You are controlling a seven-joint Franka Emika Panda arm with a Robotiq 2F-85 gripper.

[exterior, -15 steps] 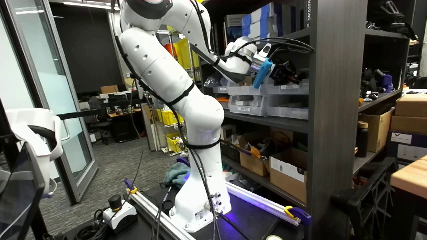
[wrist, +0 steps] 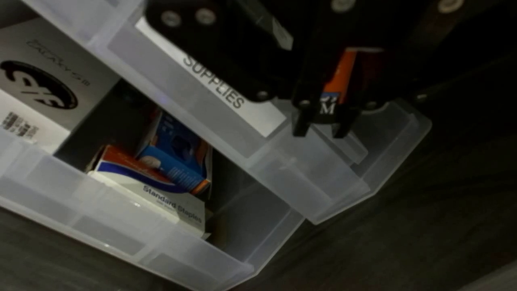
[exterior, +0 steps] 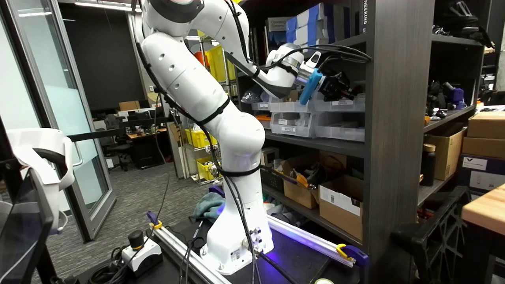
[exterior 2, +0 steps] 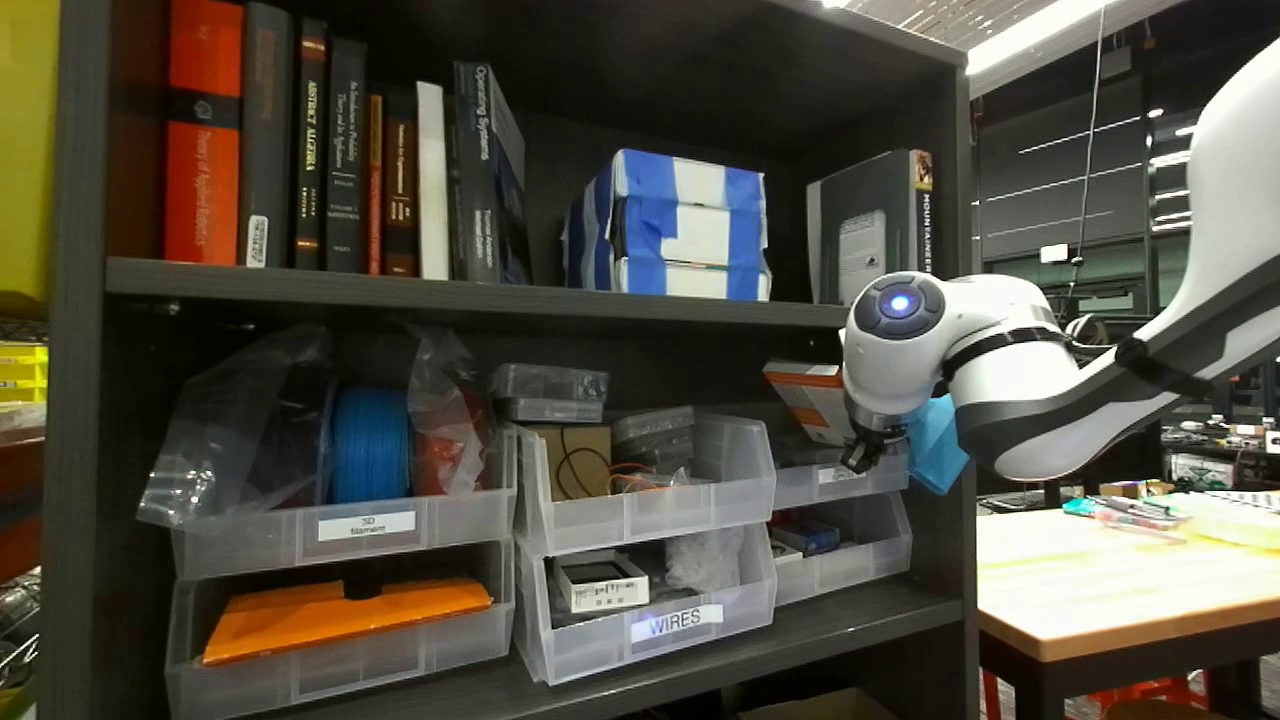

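Note:
An orange item with a blue patch and a letter M [wrist: 335, 89] shows between the fingers of my gripper, whose fingers are shut on it; the black linkage hides most of its shape. In exterior view 2 my gripper [exterior 2: 866, 451] is at the upper right bin [exterior 2: 840, 480]. Just left of the wrist a tilted orange and grey-white box [exterior 2: 813, 402] rises above that bin, and it looks like the same item. From exterior view 1 the gripper [exterior: 349, 90] appears dark, and what it holds cannot be made out.
Below lies an open bin [wrist: 271, 208] with a staples box [wrist: 155, 196], a blue box [wrist: 177, 150] and a white phone box [wrist: 46, 72]. The SUPPLIES label [wrist: 218, 80] marks the upper bin. A shelf board [exterior 2: 672, 298] runs overhead, and the shelf's side panel [exterior: 393, 142] stands close by.
The gripper end has shifted very slightly in exterior view 1. The rest of the arm looks the same.

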